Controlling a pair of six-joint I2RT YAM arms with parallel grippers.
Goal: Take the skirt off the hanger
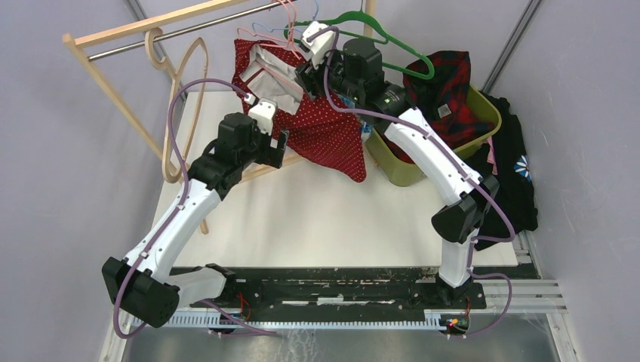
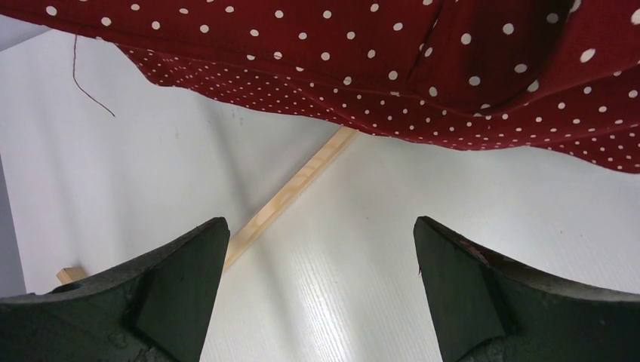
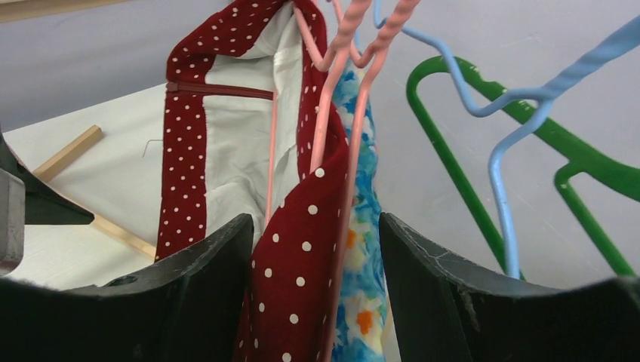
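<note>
A dark red skirt (image 1: 321, 128) with white dots and a pale lining hangs from a pink hanger (image 1: 290, 29) on the rail. In the right wrist view my right gripper is open, its fingers on either side of the skirt's waistband edge (image 3: 298, 264) and a pink hanger arm (image 3: 358, 143). The left finger is close against the cloth; contact cannot be told. My left gripper is open and empty, below the skirt's hem (image 2: 302, 98) in the left wrist view.
A blue hanger (image 3: 504, 204) and a green hanger (image 3: 456, 166) hang behind the right gripper. Blue flowered cloth (image 3: 364, 249) lies behind the skirt. A wooden hanger (image 1: 167, 105) hangs left; a green bin (image 1: 404, 172) with clothes stands right.
</note>
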